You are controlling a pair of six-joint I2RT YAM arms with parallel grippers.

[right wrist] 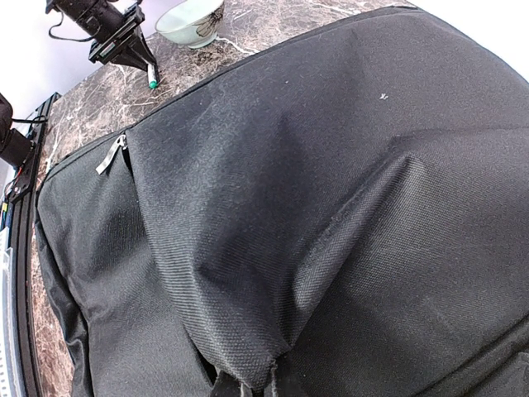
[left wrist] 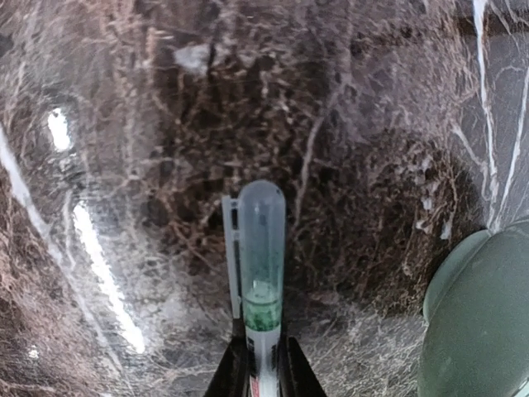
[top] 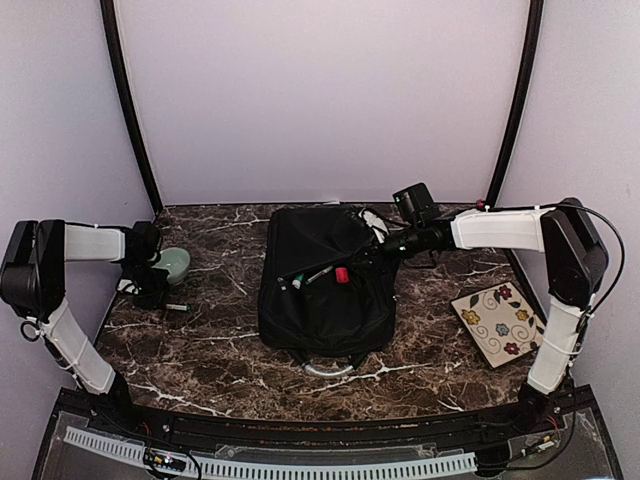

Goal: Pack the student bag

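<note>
In the left wrist view a marker (left wrist: 262,240) with a clear cap and green band lies lengthwise between the fingers of my left gripper. They stand close along both sides of its barrel; whether they press on it is unclear. The open black bag (top: 325,320) lies mid-table with a green-capped marker (top: 298,281) and a red item (top: 342,275) in its opening. My right gripper is shut at the bag's flap (right wrist: 248,273), where the fabric is gathered to a point at its fingertips.
A pale green bowl (top: 174,262) sits just beside my left gripper, on the bag's side. On the right lies a square board with flowers (top: 500,322). Bare marble table separates the bag from the left marker.
</note>
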